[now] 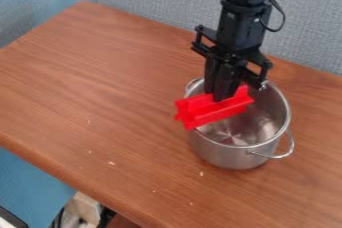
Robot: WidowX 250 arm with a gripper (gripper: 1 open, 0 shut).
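Note:
My black gripper (pixel 227 90) hangs over a steel pot (pixel 247 155) with side handles. Below it a red block-shaped object (pixel 201 114) is tilted across the pot's upper left, partly over the rim. The gripper's fingertips meet the red object's upper part; whether they are closed on it is hard to make out, though it appears held above the pot's floor.
The wooden table (pixel 94 92) is clear to the left and in front of the pot. A grey padded wall (pixel 160 2) runs along the back. Beyond the table's lower-left edge are a blue surface and some small clutter.

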